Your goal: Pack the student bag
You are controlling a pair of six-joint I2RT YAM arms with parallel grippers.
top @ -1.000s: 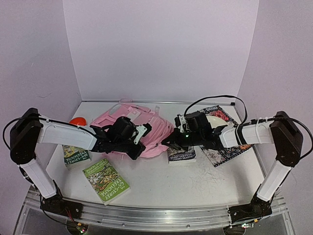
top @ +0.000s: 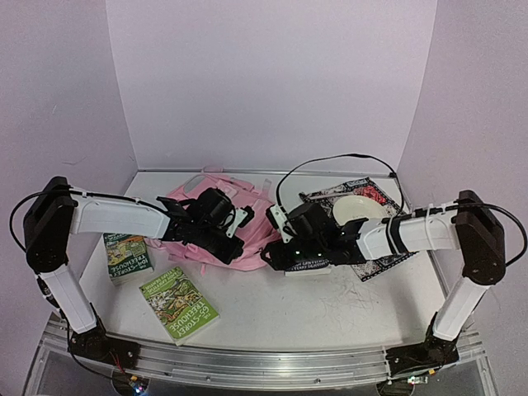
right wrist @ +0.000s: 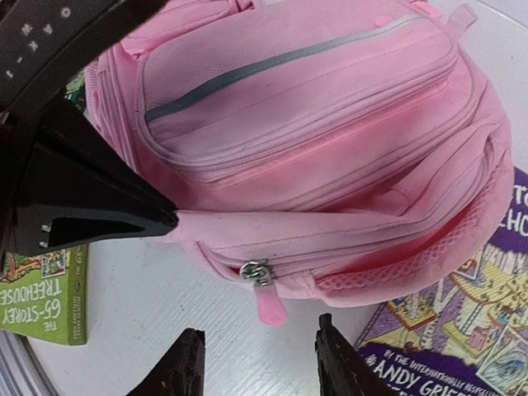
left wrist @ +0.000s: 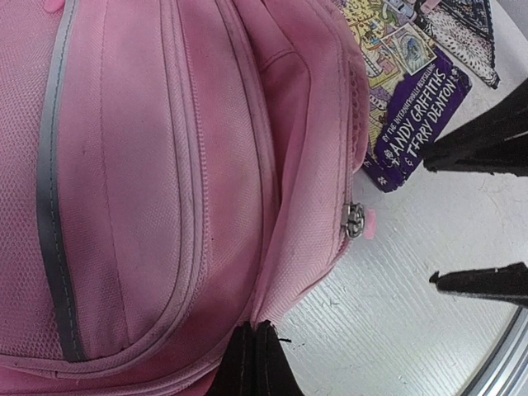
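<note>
The pink bag (top: 256,198) lies at the back left of the table. In the left wrist view, my left gripper is shut on a pinched edge of the bag's fabric. A metal zipper slider (right wrist: 256,271) with a pink pull tab (right wrist: 271,305) sits on the bag's front edge, near that pinch. My right gripper stands open, its fingertips apart on either side of the tab, with no contact visible. Books lie around: the 65-Storey Treehouse (top: 179,304) in front, the 104-Storey Treehouse (top: 128,256) at left, and a purple-covered one (left wrist: 417,115) beside the bag.
At the back right, a patterned black-and-red cloth (top: 371,191) lies under a pale round item (top: 356,208). Both grippers are close together at the bag's front edge. The front middle and right of the table (top: 330,309) are clear.
My right gripper has moved left along the bag's front edge, nearer my left gripper, covering more of the purple book. The red item behind my left arm no longer shows. The left gripper has hardly moved.
</note>
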